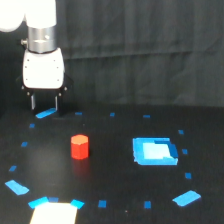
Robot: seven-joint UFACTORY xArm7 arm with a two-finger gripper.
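Note:
A small red block (80,147) with a hexagon-like outline rests on the dark table, left of the middle. To its right lies a blue frame or shallow tray (137,147) with a white patch (156,151) inside it. My gripper (44,103) hangs at the far left, behind the red block and apart from it. Its two dark fingers stand apart, with nothing seen between them. Directly beneath them a blue strip (45,114) shows on the table.
Small blue marks dot the black table. Larger light-blue pieces lie at the left (16,187) and right (186,198). A cream object (53,214) is cut off by the bottom edge. Open table separates block and tray; a dark curtain (150,60) hangs behind.

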